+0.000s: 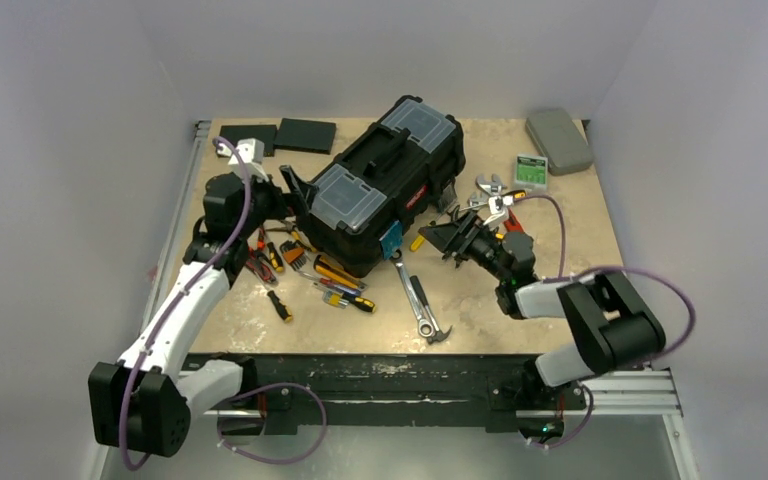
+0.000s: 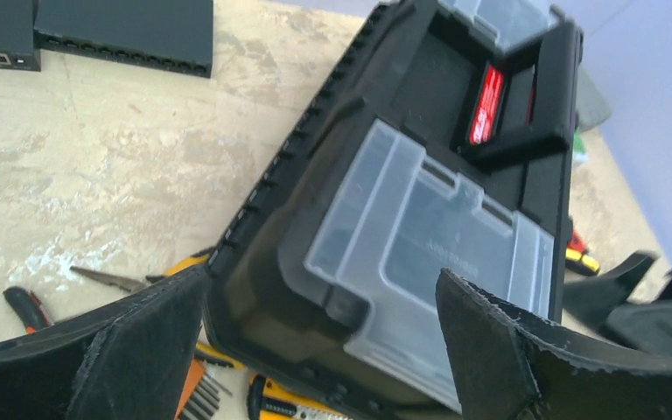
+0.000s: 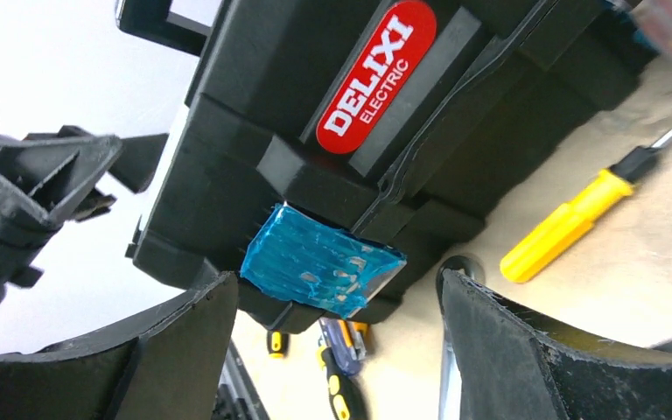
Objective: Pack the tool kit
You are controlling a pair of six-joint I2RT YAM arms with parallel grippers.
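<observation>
A black toolbox (image 1: 380,180) with clear lid compartments and a red DELIXI label (image 3: 376,74) lies closed and diagonal on the table (image 1: 500,320). A blue latch piece (image 3: 315,254) is on its near side. My left gripper is open above the toolbox's left end. My right gripper is open, low beside the toolbox's right face near the blue piece and a yellow screwdriver (image 3: 556,232). Screwdrivers, pliers, a hammer (image 1: 432,318), a wrench (image 1: 405,290) and adjustable wrenches (image 1: 488,185) lie around the box.
Two black switch boxes (image 1: 305,135) lie at the back left. A grey case (image 1: 558,142) and a clear box with green contents (image 1: 530,172) sit at the back right. The table's front corners are fairly clear.
</observation>
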